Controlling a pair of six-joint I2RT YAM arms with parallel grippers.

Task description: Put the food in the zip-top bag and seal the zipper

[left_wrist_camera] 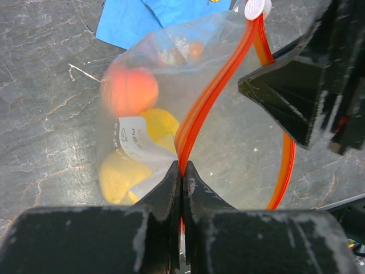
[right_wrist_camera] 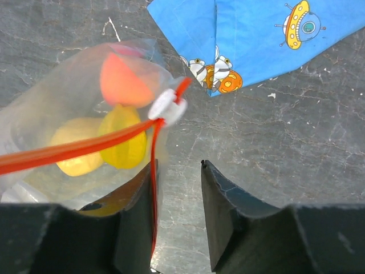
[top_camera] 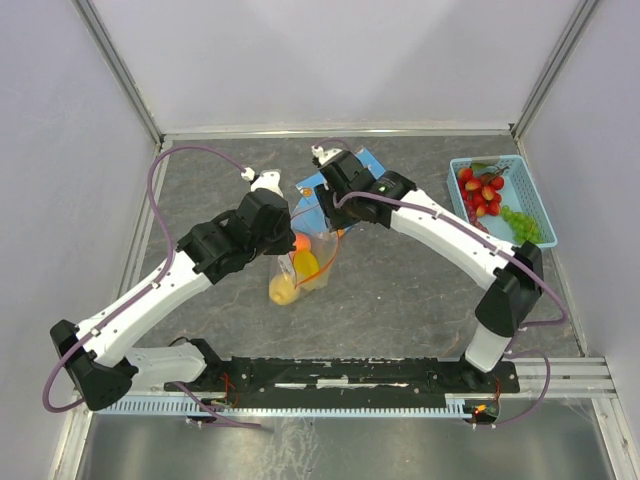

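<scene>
The zip top bag (top_camera: 318, 270) with orange zipper hangs low between the grippers, holding a red-orange fruit (left_wrist_camera: 131, 90), a yellow fruit (right_wrist_camera: 122, 145) and a paler round one (top_camera: 282, 290). My left gripper is shut on the bag's zipper edge. My right gripper is at the zipper's slider end (right_wrist_camera: 168, 107); its fingers stand part open, with the orange strip by the left finger, and whether it grips is unclear.
Blue printed cloth lies behind on the grey table (top_camera: 400, 300). A basket (top_camera: 545, 210) of fruit and grapes stands at the right. The table's front right is clear.
</scene>
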